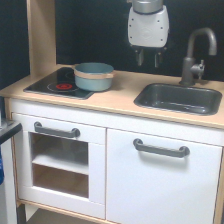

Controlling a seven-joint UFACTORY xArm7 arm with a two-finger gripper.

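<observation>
High over the counter, my gripper [148,60] points downward, its two dark fingers apart and nothing between them. It stands open, in front of the dark back wall. Lower and to its left, a blue-grey pot [94,80] with a brownish band near its rim rests at the right side of the black stovetop [50,86]. Clear air separates the gripper from both the pot and the sink [180,97].
A dark faucet [197,55] rises behind the sink on the right. Between pot and sink the wooden counter [122,97] is bare. Below are a shut cabinet door [150,185] and an oven front [58,172]. A wooden post [42,35] stands at left.
</observation>
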